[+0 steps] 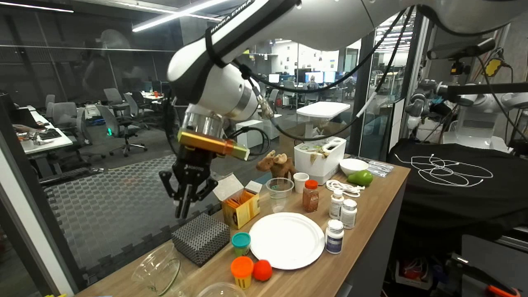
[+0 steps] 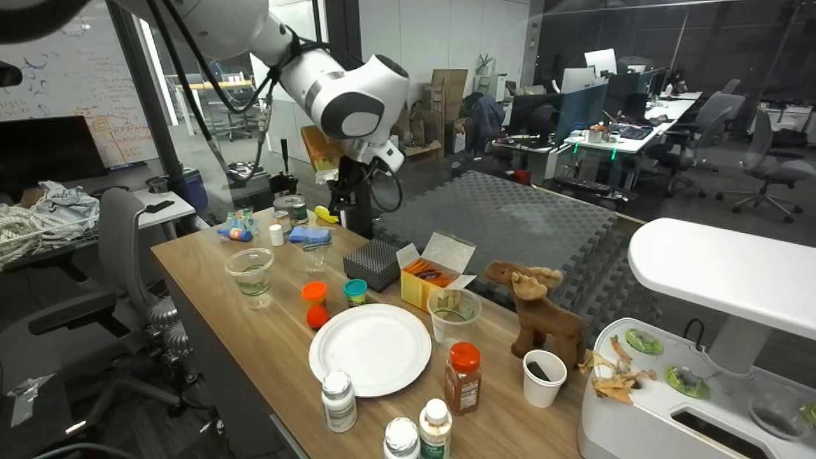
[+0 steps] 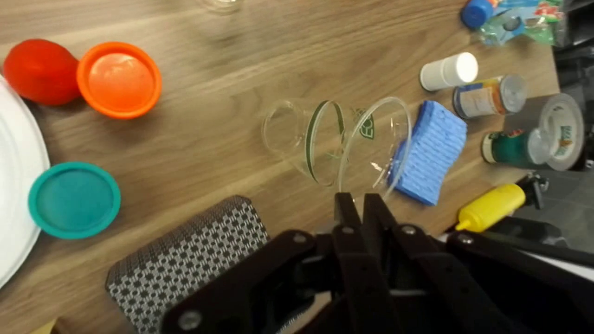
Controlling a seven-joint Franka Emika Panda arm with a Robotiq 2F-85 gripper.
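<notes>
My gripper is raised above the counter, near the patterned dark box. In the wrist view its two fingers stand almost together with a narrow gap, and I can make out nothing held between them. A clear plastic cup with a green band is tipped on its side on the wood. Its open rim faces the blue sponge. The fingertips overlap the rim's edge in the wrist view, but exterior view 1 shows the cup well below and apart from them.
A teal-lidded tub, an orange-lidded tub and a red ball sit beside the white plate. The open yellow box stands behind. Another clear container is near the front edge. Bare wood lies around the tipped cup.
</notes>
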